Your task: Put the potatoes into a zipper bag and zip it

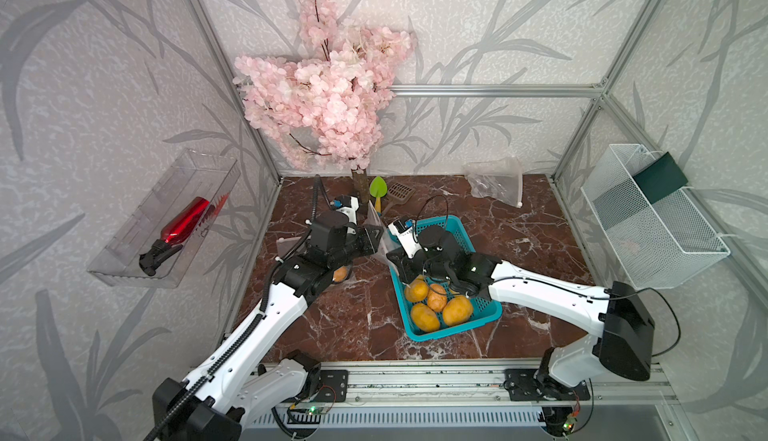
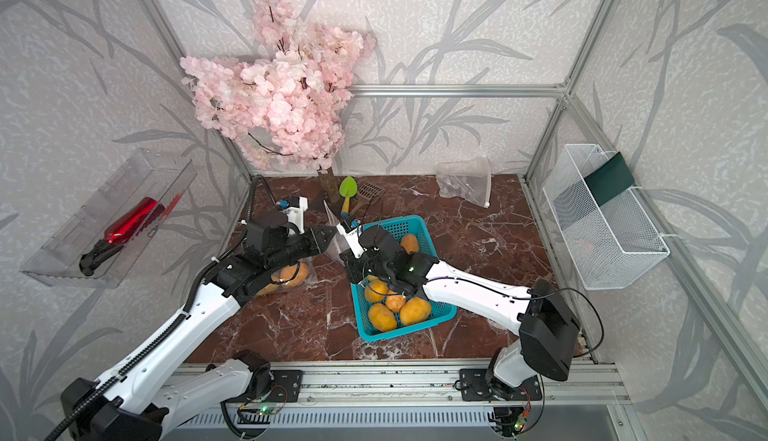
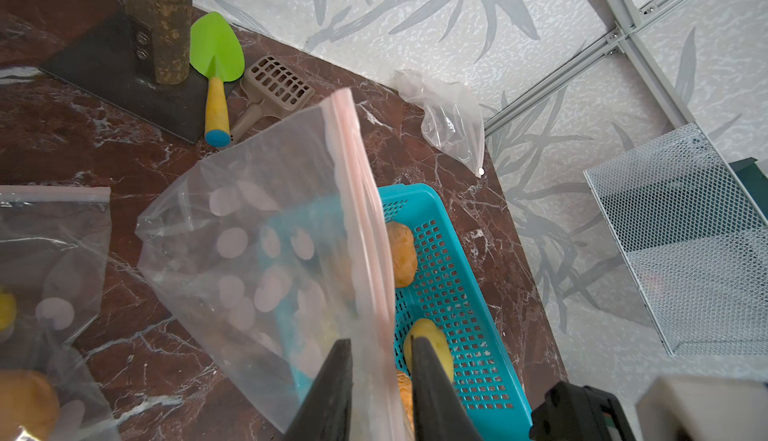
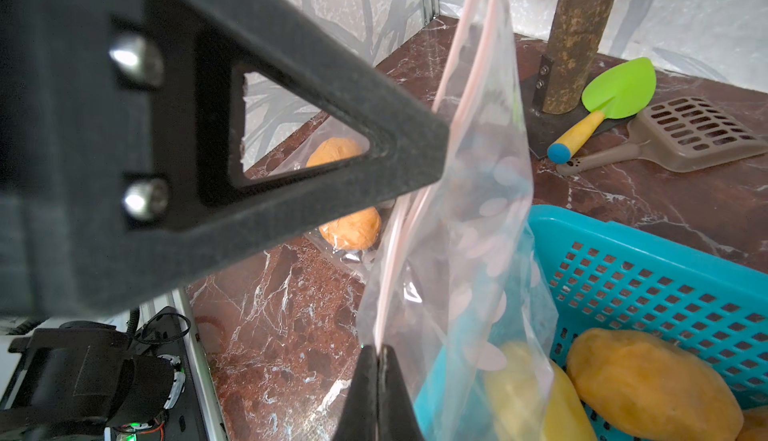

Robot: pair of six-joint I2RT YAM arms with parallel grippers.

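Note:
A clear zipper bag (image 3: 240, 249) with pink seal hangs between my grippers over the teal basket's left side. My left gripper has its fingers part open around the sealed edge; whether it grips cannot be seen clearly. My right gripper is shut on the bag's pink seal strip (image 4: 400, 241). Potatoes (image 4: 656, 381) sit in the teal basket (image 2: 444, 313). Another bag (image 3: 48, 329) with potatoes lies on the table at left, partly hidden by the left arm in the top views.
A spare plastic bag (image 1: 492, 181) lies at the back right. A trowel (image 1: 377, 187), slotted scoop (image 1: 400, 194) and flower stand are at the back. A wire rack (image 1: 648, 217) and clear bin (image 1: 120, 257) hang on the side walls. Bare table shows at right.

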